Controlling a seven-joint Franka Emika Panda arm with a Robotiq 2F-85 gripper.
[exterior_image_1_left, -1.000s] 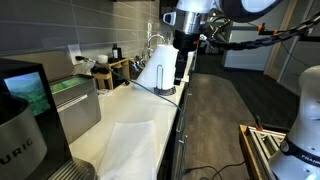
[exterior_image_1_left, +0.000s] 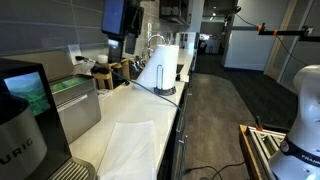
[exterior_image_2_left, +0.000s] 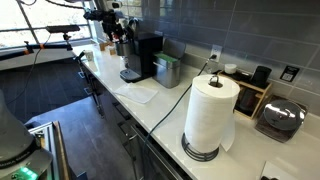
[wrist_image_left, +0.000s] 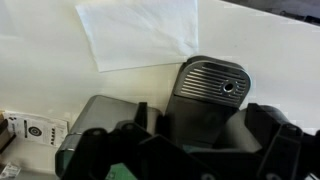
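My gripper (exterior_image_1_left: 118, 50) hangs high over the counter in exterior view 1, its fingers apart. At the bottom of the wrist view its two dark fingers stand wide, with a black coffee maker (wrist_image_left: 205, 85) seen below and between them, its slotted tray toward the top. A white sheet (exterior_image_1_left: 130, 148), cloth or paper, lies flat on the counter in front of the machine. Nothing shows held. In exterior view 2 the arm is far off at the upper left, above the coffee maker (exterior_image_2_left: 147, 52).
A silver bin (exterior_image_1_left: 75, 105) stands against the wall beside the coffee maker. Farther along the counter is a paper towel roll (exterior_image_2_left: 211, 112) on a holder, with a black cable running nearby. Bare counter surrounds the white sheet.
In exterior view 1 my gripper has swung left from near the paper towel roll to above the counter by the silver bin. The objects on the counter look unmoved.
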